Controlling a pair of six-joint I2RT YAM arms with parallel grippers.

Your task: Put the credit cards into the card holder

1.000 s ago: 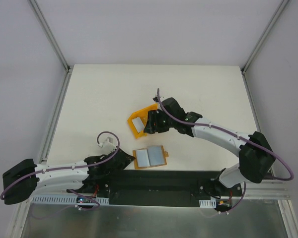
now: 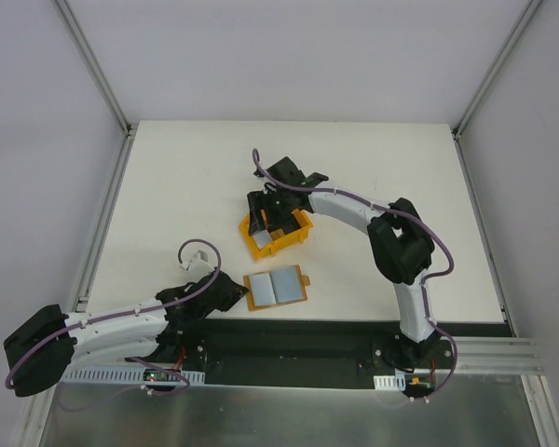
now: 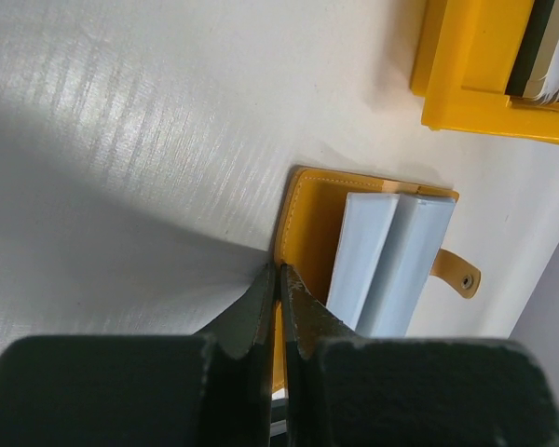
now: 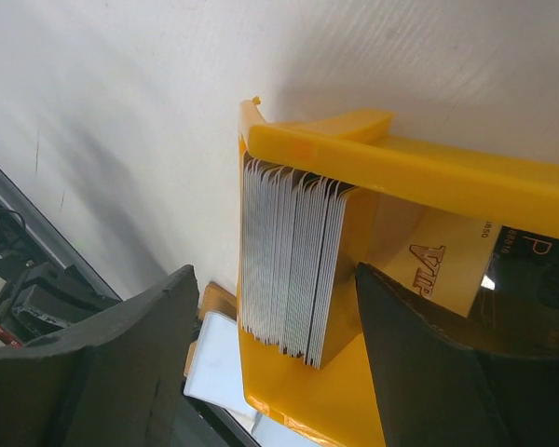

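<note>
The brown card holder [image 2: 277, 288] lies spread near the table's front edge, pale sleeves upward. My left gripper is shut at its left edge, with the thin leather rim appearing pinched between the fingertips. A yellow box [image 2: 285, 244] stands behind the holder. Inside its left end, a stack of white-edged cards [image 4: 289, 256] stands on edge, tightly packed. Over that stack my right gripper is open, one finger outside the box's left wall and the other just right of the stack. Its fingers hold nothing.
More cards, one tan [image 4: 438, 256] and one black [image 4: 531, 289], lie in the rest of the box. A leather strap with a snap [image 3: 458, 274] sticks out from the holder's right side. The table [image 2: 391, 177] is bare behind and right of the box.
From the right front, my right gripper has moved left and back over the card stack. The left gripper and the holder have shifted slightly left and back together.
</note>
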